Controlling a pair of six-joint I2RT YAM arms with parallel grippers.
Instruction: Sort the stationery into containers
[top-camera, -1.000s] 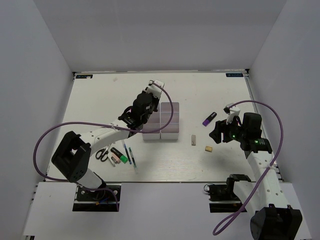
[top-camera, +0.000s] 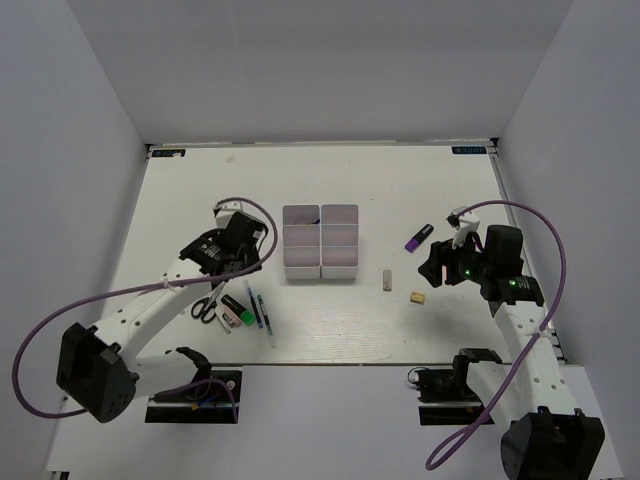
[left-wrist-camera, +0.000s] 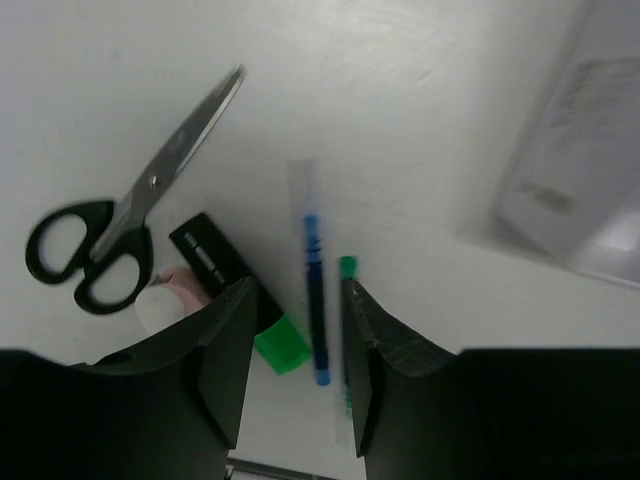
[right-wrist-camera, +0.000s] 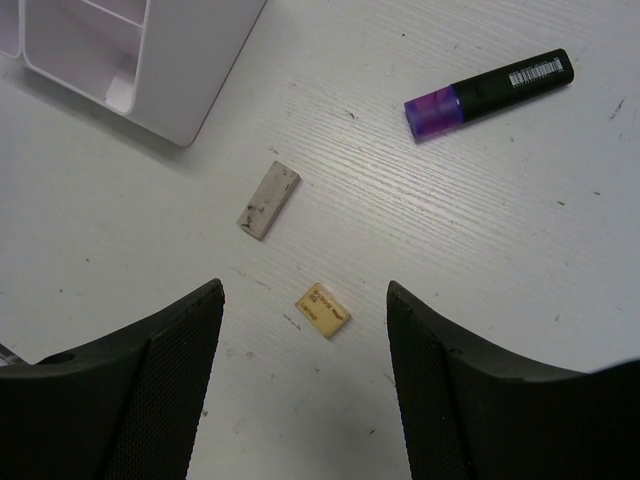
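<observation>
Black-handled scissors (left-wrist-camera: 155, 190), a black marker with a green end (left-wrist-camera: 240, 290), a pinkish-white piece (left-wrist-camera: 172, 298), a blue pen (left-wrist-camera: 316, 290) and a green-tipped pen (left-wrist-camera: 348, 268) lie under my left gripper. Its fingers are apart with nothing held. The white compartment box (top-camera: 321, 242) stands mid-table, with something dark blue in a back-left compartment. Open and empty, my right gripper hangs above a tan eraser block (right-wrist-camera: 323, 310). Farther off are a grey eraser (right-wrist-camera: 269, 200) and a purple-ended black marker (right-wrist-camera: 490, 94).
Bare table (top-camera: 320, 325) stretches in front of the box, between the left group and the erasers. The back of the table is clear. In the left wrist view the box wall (left-wrist-camera: 580, 160) rises at the right.
The left arm has swung from above the box back to the left, over the scissors and pens. The right arm and the items on the table have stayed put.
</observation>
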